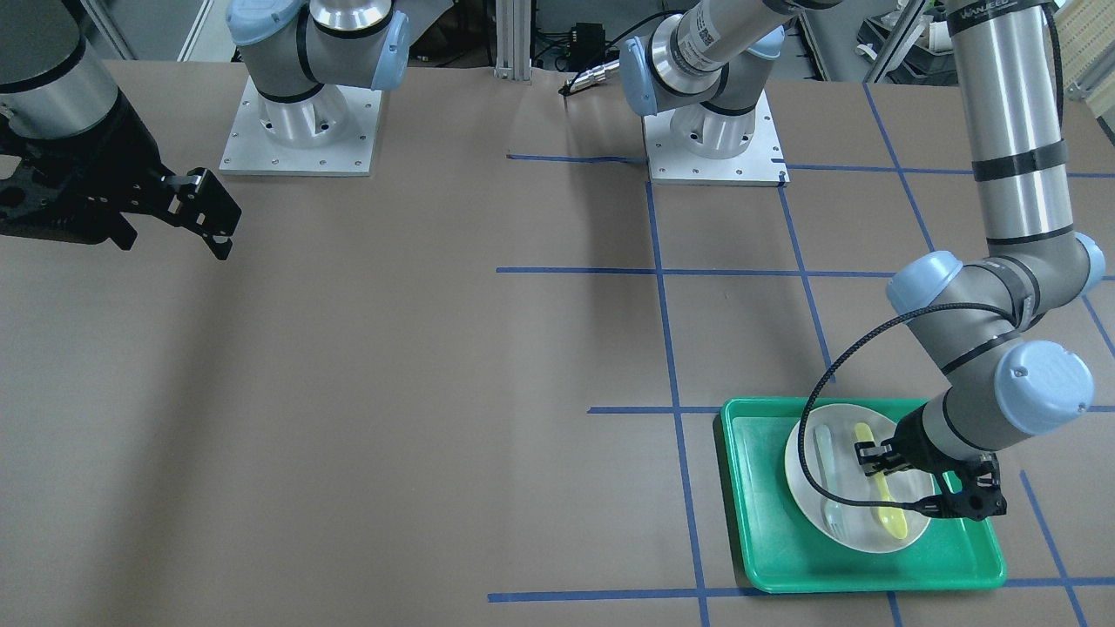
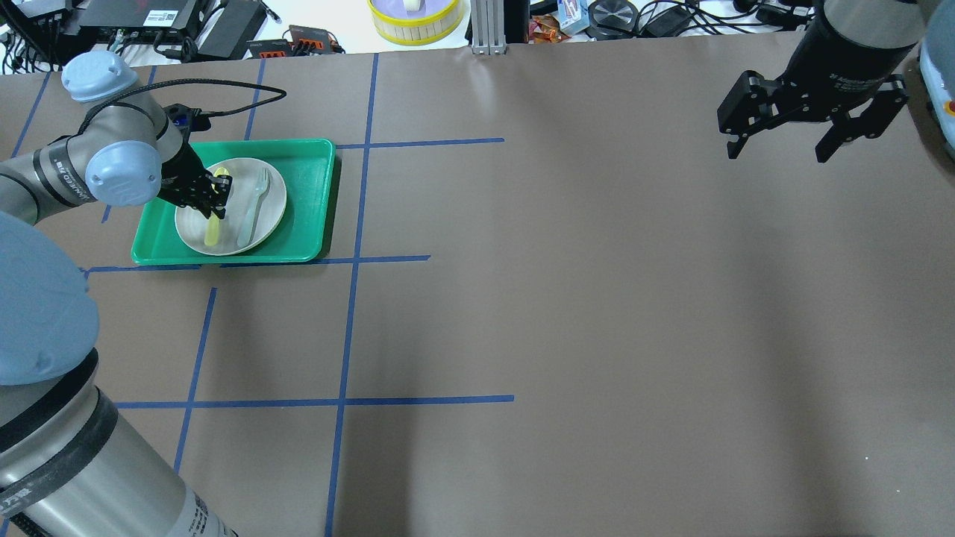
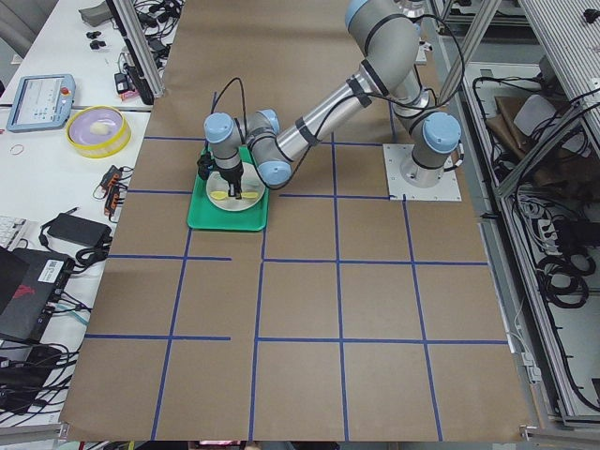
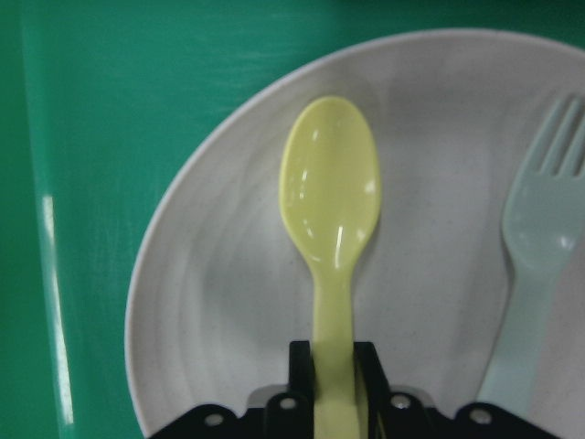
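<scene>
A yellow spoon (image 4: 330, 183) lies on a white plate (image 4: 219, 274) inside a green tray (image 4: 82, 110), with a pale blue-green fork (image 4: 548, 219) beside it. In the wrist view my gripper has its black fingers closed on the spoon's handle, near the plate's rim. The tray stands at the lower right in the front view and at the left in the top view, where my gripper (image 2: 215, 192) is partly over the plate.
A second arm's black gripper (image 2: 815, 116) hangs at the upper right in the top view. Other arms stand at the back of the front view. The middle of the table (image 1: 366, 397) is clear. A yellow round container (image 2: 412, 28) sits beyond the table's edge.
</scene>
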